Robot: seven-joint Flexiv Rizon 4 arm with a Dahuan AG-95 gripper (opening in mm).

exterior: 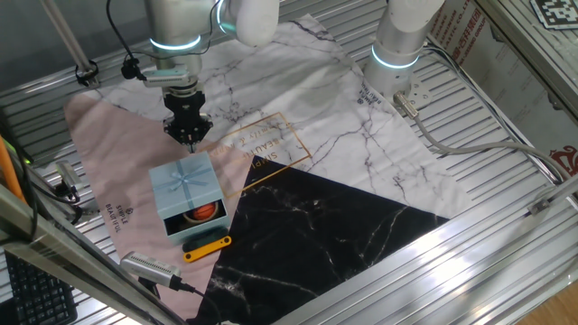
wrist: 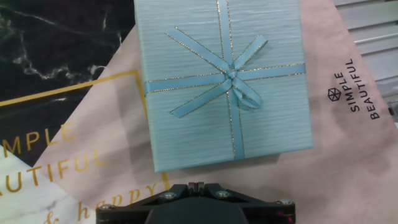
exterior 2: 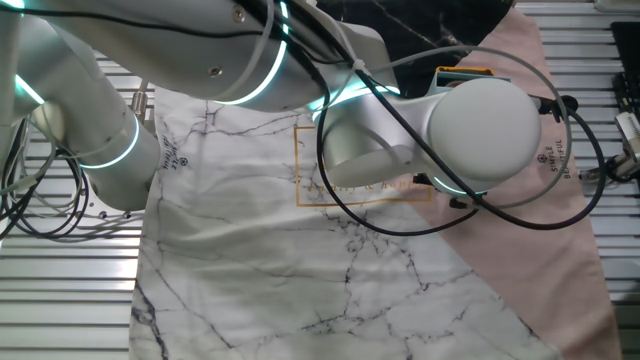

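A light blue gift box (exterior: 177,226) stands on the pink part of the cloth. Its lid (exterior: 187,183), tied with a blue ribbon bow (wrist: 231,76), sits shifted toward the arm and leaves the far side of the box uncovered. Through that gap a red-orange round object (exterior: 204,212) shows inside. My gripper is shut, its fingertips together and nothing visible between them. It points down beside the lid's arm-side edge; in the wrist view a strip of cloth shows between them. The arm mostly hides the box in exterior view 2.
A yellow-and-black tool (exterior: 208,250) lies at the box's side away from the arm. A silver device with a cable (exterior: 152,268) is near the frame post. The white and black marble areas of the cloth (exterior: 316,221) are clear.
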